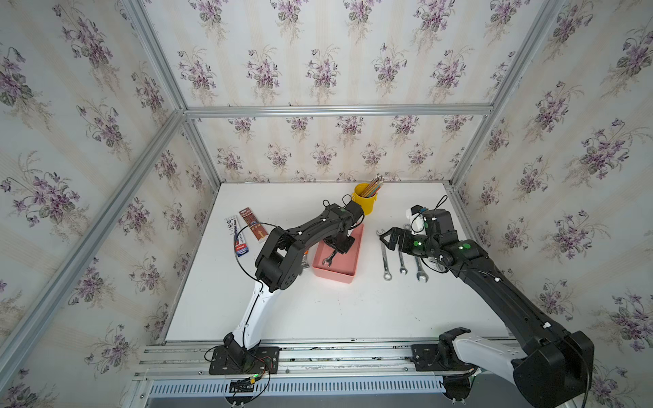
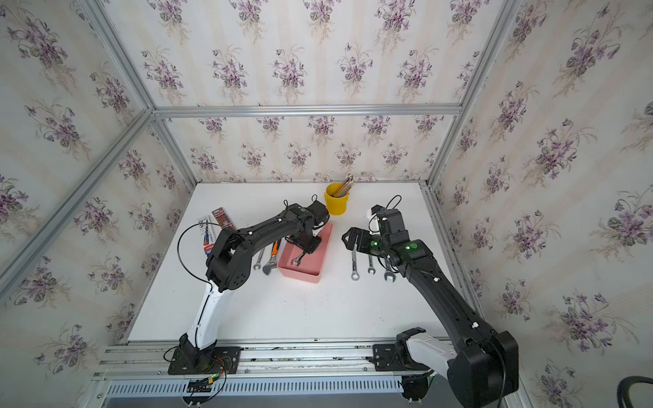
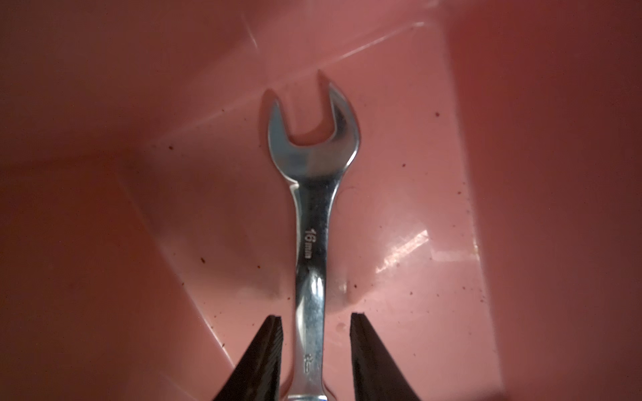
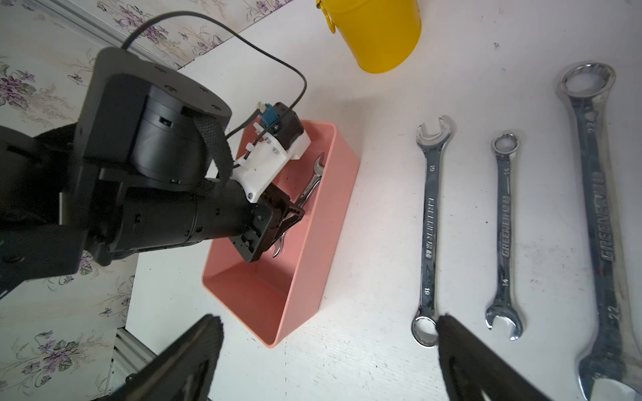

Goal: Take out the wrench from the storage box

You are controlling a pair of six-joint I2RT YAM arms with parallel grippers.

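Observation:
A silver 16 mm open-ended wrench lies on the bottom of the pink storage box. My left gripper is down inside the box with fingers apart, one either side of the wrench's handle. My right gripper hangs open to the box's right, over the table near loose wrenches, with nothing between its fingers.
Several wrenches lie right of the box. A yellow bucket with sticks stands behind it. Packaged items and tools lie to the left. The front of the white table is clear.

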